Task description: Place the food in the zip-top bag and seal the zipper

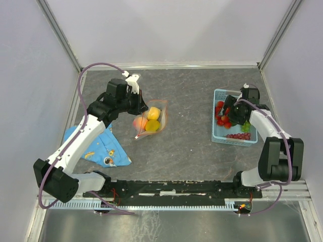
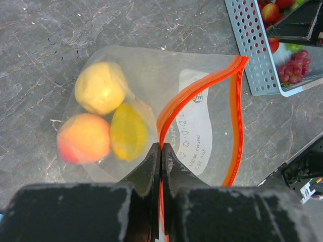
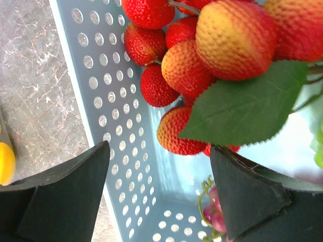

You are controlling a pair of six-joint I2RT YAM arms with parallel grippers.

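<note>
The clear zip bag [image 2: 192, 141] with orange zipper lies mid-left on the table, holding a yellow round fruit [image 2: 98, 85], an orange-pink peach [image 2: 83, 138] and an elongated yellow fruit [image 2: 128, 131]. My left gripper is shut on the bag's zipper edge. My right gripper is open inside the blue basket [image 1: 217, 136], over red bumpy fruits [image 3: 234, 38] with a green leaf [image 3: 242, 101]; grapes [image 2: 295, 68] lie at its near end.
A blue patterned cloth [image 1: 108, 151] lies at the left under the left arm. The table's middle, between bag and basket, is clear.
</note>
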